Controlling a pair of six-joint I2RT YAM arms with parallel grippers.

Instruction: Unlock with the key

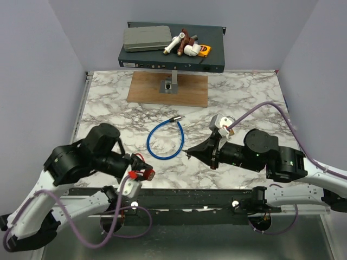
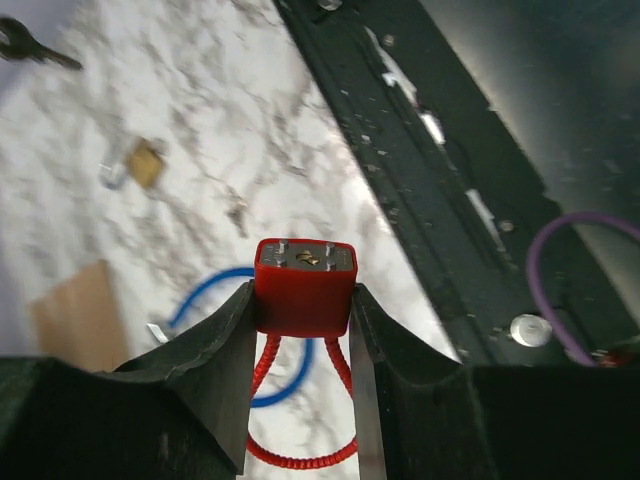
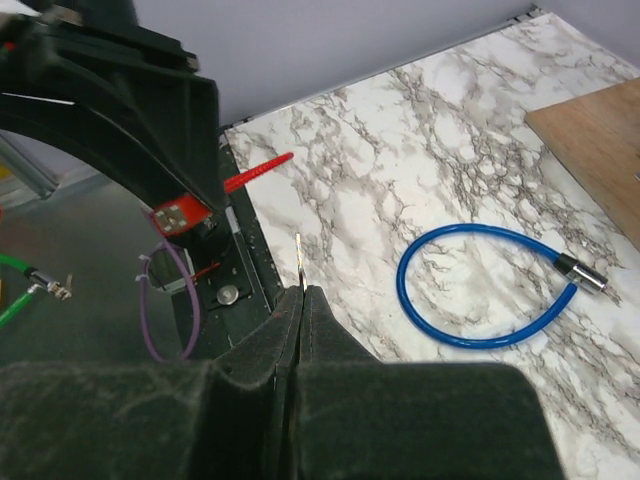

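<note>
In the left wrist view, a red padlock [image 2: 305,287] with a small keyhole in its silver face sits squeezed between the fingers of my left gripper. Its long red shackle [image 2: 262,365] loops away from the body. My right gripper is shut, and a thin silver key [image 3: 299,258], seen nearly edge-on, sticks out past its tips. From above, the padlock [image 1: 148,174] is left of and closer to the front edge than the right gripper [image 1: 191,152]. The key and the padlock are clearly apart.
A blue hose loop [image 1: 149,143] lies mid-table, with a wooden board [image 1: 143,89] behind it. At the back, a dark metal box [image 1: 135,59] carries a grey case and several pipe fittings. A brass-coloured piece [image 2: 145,166] rests on the marble. The table's left rear is clear.
</note>
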